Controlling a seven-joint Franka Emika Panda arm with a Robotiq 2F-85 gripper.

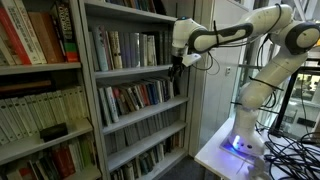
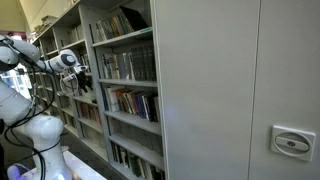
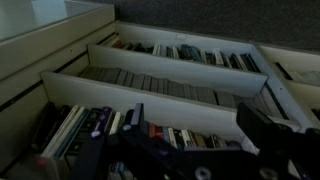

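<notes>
My gripper hangs in front of the tall grey bookshelf, near its right-hand side. In the wrist view the dark fingers of the gripper stand wide apart along the lower edge, with nothing held between them. Behind and below them, a row of books in mixed colours fills one shelf. Seen from exterior view 2, the gripper is small and dark against the shelves, so its fingers are hard to make out there.
More books crowd a second bookcase at the left. A white table carries the arm's base, with loose black cables beside it. A broad pale panel borders the shelves. Open floor shows past the lower shelves.
</notes>
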